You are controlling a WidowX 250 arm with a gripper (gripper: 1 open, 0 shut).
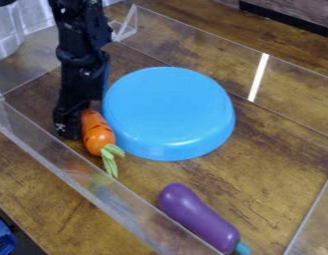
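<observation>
My black gripper reaches down from the top left at the left side of a round blue disc. Its lower end is at the upper end of an orange carrot with pale green leaves, which lies against the disc's lower left edge. Whether the fingers are open or shut I cannot tell. A purple eggplant lies near the bottom right, apart from the others.
Clear plastic walls border the wooden surface; the near left wall runs close by the carrot and gripper. Bare wood is free to the right of and below the disc.
</observation>
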